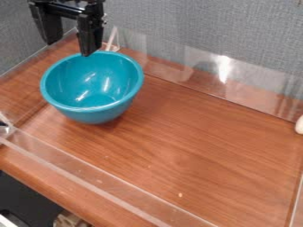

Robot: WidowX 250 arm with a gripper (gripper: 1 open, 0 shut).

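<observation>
My black gripper (69, 30) is at the top left, above the back rim of a blue bowl (94, 87), with its fingers spread open and nothing visible between them. The bowl sits upright on the wooden surface at the left and looks empty.
The wooden surface (201, 160) is clear across the middle and right, bordered by transparent low walls. A small white object (299, 125) sits at the right edge. A light object (110, 43), partly hidden, stands behind the bowl.
</observation>
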